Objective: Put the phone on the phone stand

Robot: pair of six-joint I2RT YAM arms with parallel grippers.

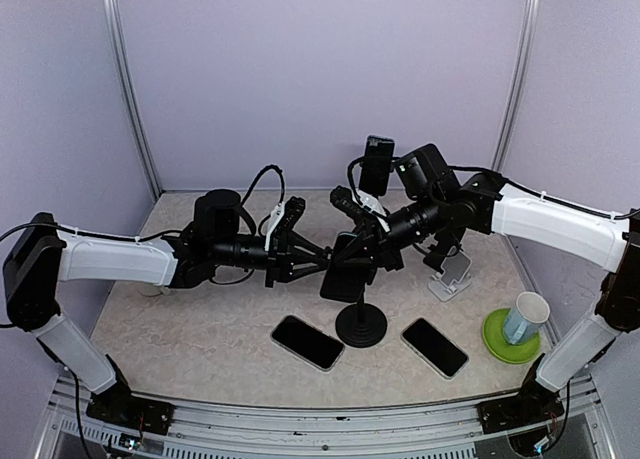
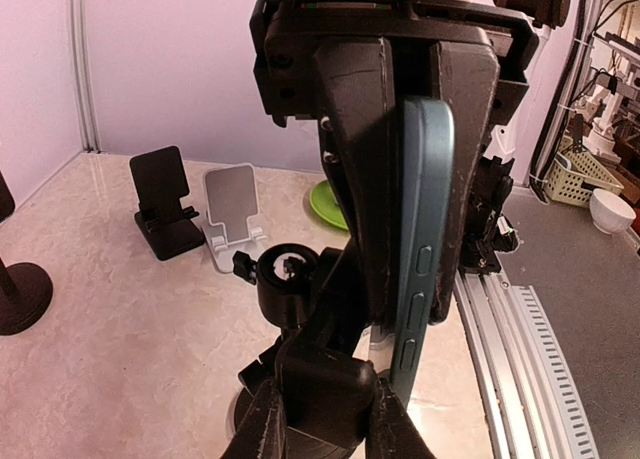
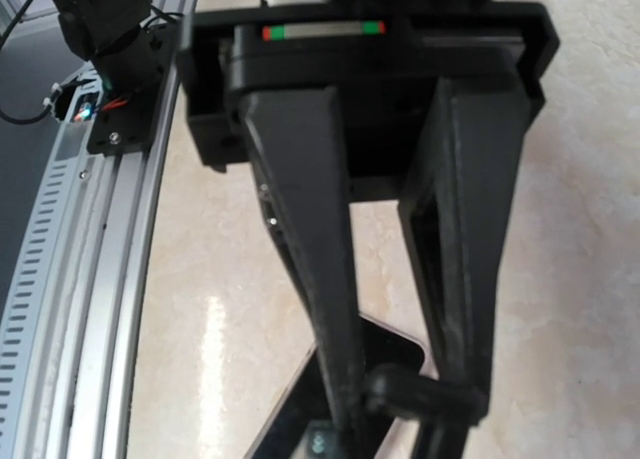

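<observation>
A black phone stand on a round base (image 1: 361, 325) stands mid-table, its dark phone (image 1: 345, 279) between my grippers. My left gripper (image 1: 322, 259) is shut on a black part of the stand, seen low in the left wrist view. My right gripper (image 1: 358, 249) is shut on a phone at the stand; in the left wrist view the phone's slim blue-grey edge with buttons (image 2: 423, 229) runs between its fingers. Two phones lie flat, left (image 1: 307, 342) and right (image 1: 434, 347) of the base.
A silver stand (image 1: 450, 277) and black stand (image 2: 160, 189) stand at right. A green plate (image 1: 496, 341) with a cup (image 1: 526, 319) is at front right. Another tall stand holding a dark device (image 1: 378, 154) is behind. The left table area is mostly clear.
</observation>
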